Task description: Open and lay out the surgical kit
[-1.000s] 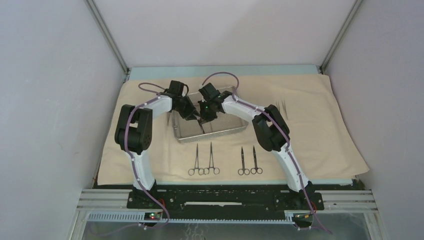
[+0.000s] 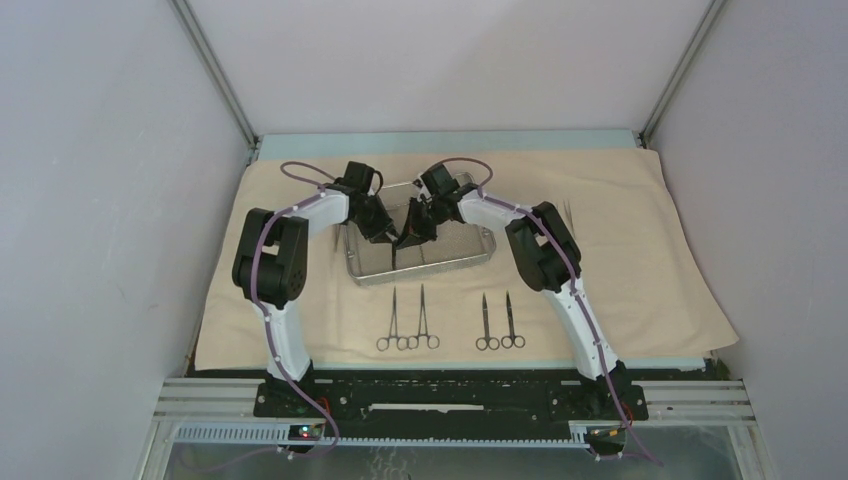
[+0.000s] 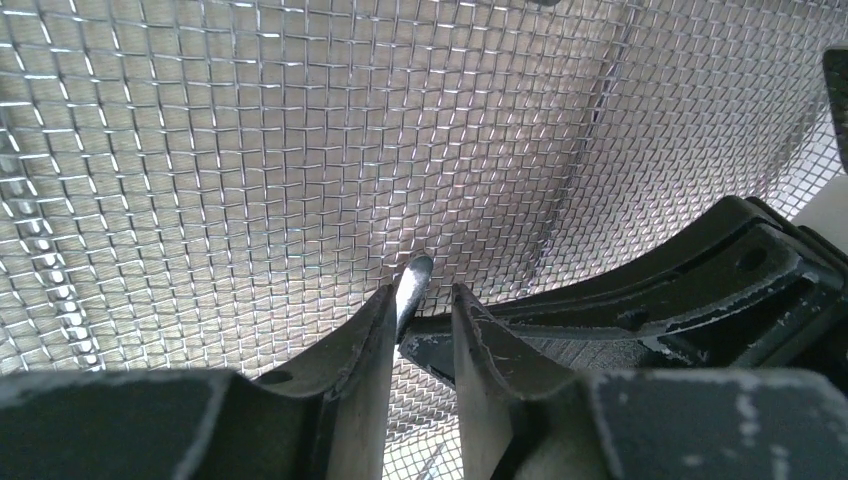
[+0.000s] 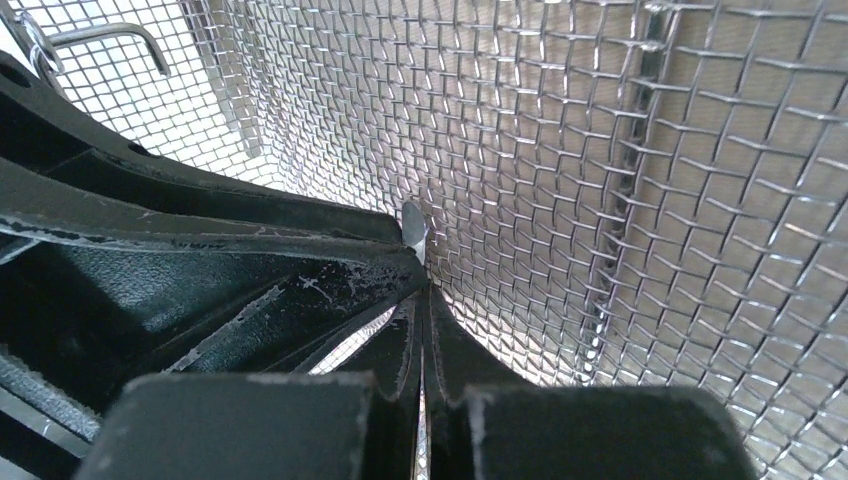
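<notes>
A slim metal instrument (image 2: 394, 259) points toward the front of the wire mesh tray (image 2: 430, 271). Its rounded end shows in both wrist views, close against the fingertips; much of its length is hidden. My left gripper is part open around that end, a gap showing between its fingers. From the other side, my right gripper is shut at the instrument, which seems thinly pinched in its tips. The two grippers overlap closely over the tray. In front, two ring-handled clamps (image 2: 422, 318) and two scissors (image 2: 510, 325) lie on the beige cloth (image 2: 640, 260).
More thin instruments lie on the cloth, at right (image 2: 569, 215) and left of the tray (image 2: 337, 237). The tray's wire walls stand close around both grippers. Most of the cloth's right side is bare.
The right gripper's tips have shifted a little to the left, its wrist turning. The instrument, slanted before, now points nearly straight to the front. The left arm has barely moved.
</notes>
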